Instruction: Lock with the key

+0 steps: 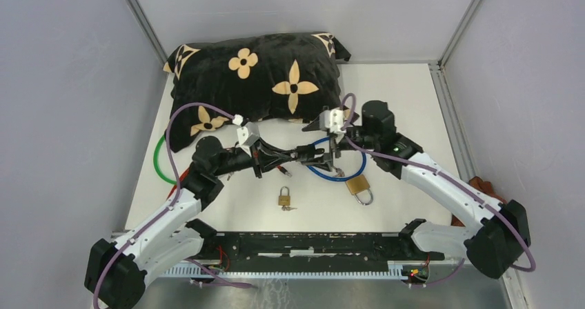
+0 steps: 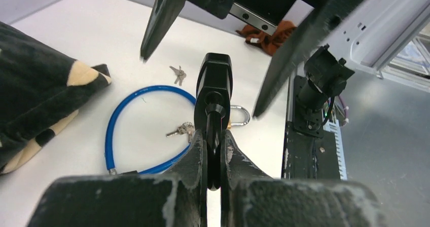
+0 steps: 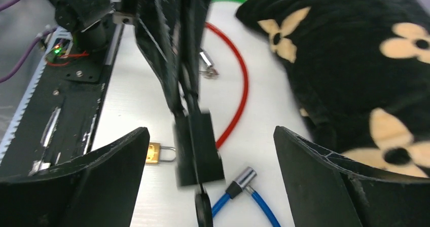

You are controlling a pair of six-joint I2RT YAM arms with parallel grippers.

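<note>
My left gripper (image 1: 292,156) is shut on a dark piece with a glossy black head (image 2: 215,77), held out past the fingertips. Whether this is a key or part of a lock, I cannot tell. My right gripper (image 1: 319,143) stands open; in the left wrist view its fingers (image 2: 165,19) are spread to both sides of the head, apart from it. Below lie a blue cable lock (image 2: 112,130) with keys (image 2: 188,129) near it, a small brass padlock (image 1: 284,200) with its keys (image 1: 288,208), and a larger brass padlock (image 1: 357,184).
A red cable (image 3: 242,92) and a green cable (image 1: 157,158) lie at the left. The dark flowered cushion (image 1: 262,74) covers the back of the table. More keys (image 2: 178,74) lie on the white surface beyond the blue cable. Free room is at the right.
</note>
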